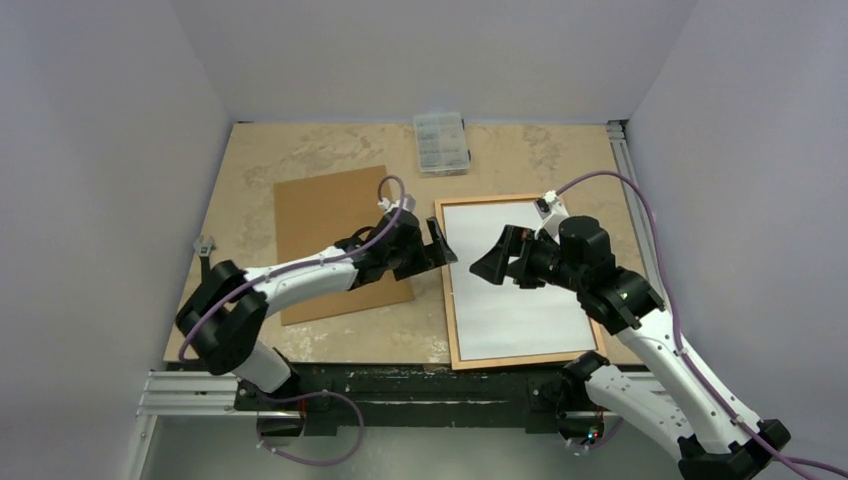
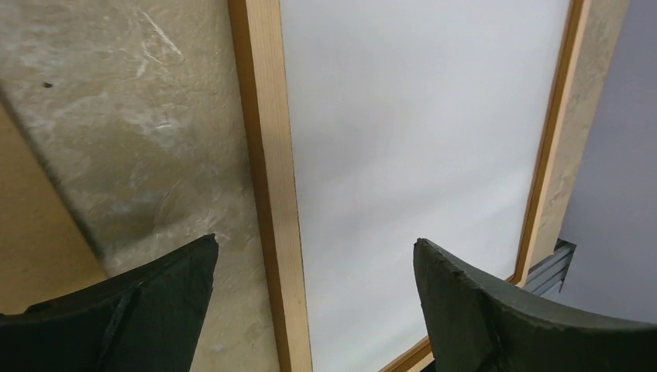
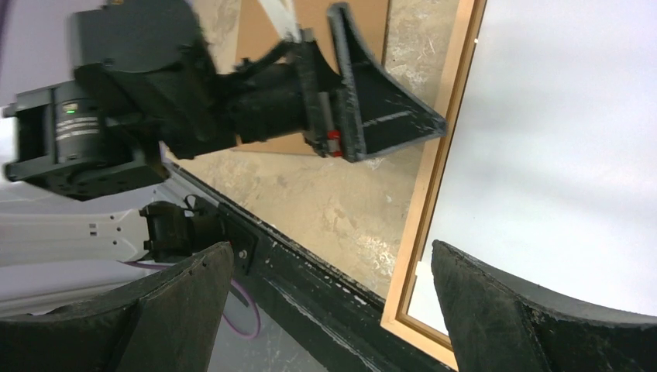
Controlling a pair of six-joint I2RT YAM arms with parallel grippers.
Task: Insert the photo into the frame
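The wooden frame (image 1: 451, 308) lies on the table right of centre, a white sheet (image 1: 510, 320) filling its inside. I cannot tell whether that sheet is the photo or the frame's backing. Above the frame's left edge, my left gripper (image 1: 446, 247) stands open with nothing between its fingers; in the left wrist view the frame's rail (image 2: 273, 155) runs between the two fingers. My right gripper (image 1: 497, 262) hangs open and empty over the sheet. In the right wrist view the frame's near left corner (image 3: 395, 310) shows, with a small pale piece at the sheet's edge.
A brown board (image 1: 330, 210) lies left of the frame, partly under my left arm. A clear compartment box (image 1: 441, 142) stands at the back, and a wrench (image 1: 204, 248) lies at the left edge. The back right of the table is free.
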